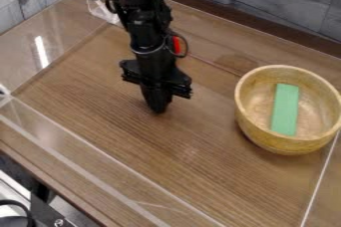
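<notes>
The black robot arm reaches down from the top left, and its gripper (158, 102) is low over the middle of the wooden table (120, 161). The fingertips are dark and small, and nothing shows held between them. A small red object (177, 45) is partly hidden behind the arm.
A yellow bowl (253, 131) with a green rectangular block (285, 109) in it stands at the right. A clear or white item (104, 10) lies at the back left. The front and left of the table are clear.
</notes>
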